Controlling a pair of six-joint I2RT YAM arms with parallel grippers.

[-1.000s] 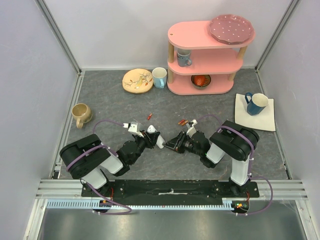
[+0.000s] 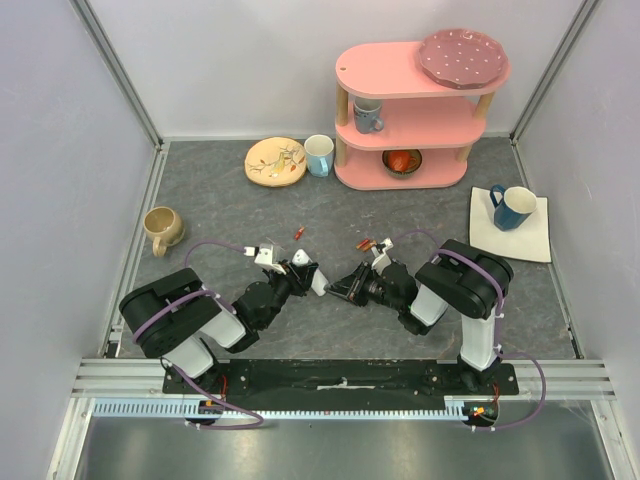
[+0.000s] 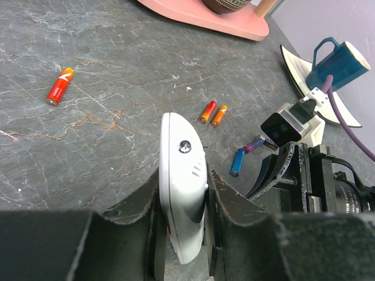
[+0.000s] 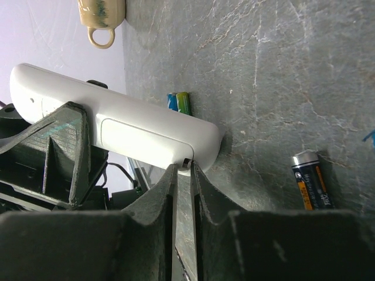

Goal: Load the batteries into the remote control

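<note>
My left gripper is shut on the white remote, held over the table with its cover side visible in the right wrist view. My right gripper has its fingertips close together at a small dark latch near the remote's end; whether they are fully shut is unclear. Loose batteries lie around: a red-orange one, a red one, an orange one, a blue one, a purple one and a black one.
A pink shelf with dishes stands at the back, beside a plate and cup. A tan mug is at left, a blue mug on a white plate at right. The middle behind the grippers is mostly clear.
Very little differs in the top view; my right gripper and arm have shifted very slightly, while the left gripper and remote hold still.
</note>
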